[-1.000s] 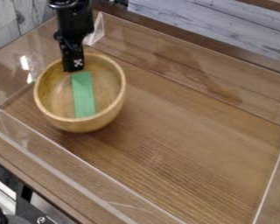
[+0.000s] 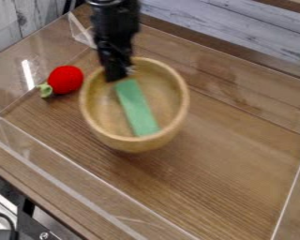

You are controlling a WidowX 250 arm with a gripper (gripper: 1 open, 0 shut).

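Note:
A round yellowish bowl (image 2: 165, 112) with a green oblong piece (image 2: 134, 106) inside is in the middle-left of the view, blurred. My dark gripper (image 2: 112, 67) reaches from the top and is shut on the bowl's upper-left rim; its fingertips are blurred. A red object with a pale green end (image 2: 65, 80), like a toy vegetable, lies left of the bowl.
The wooden tabletop (image 2: 228, 169) is clear to the right and front. A pale wall or panel stands at the top left, and dark cables are at the lower-left edge.
The gripper and bowl have moved to the right, uncovering the red object at the left.

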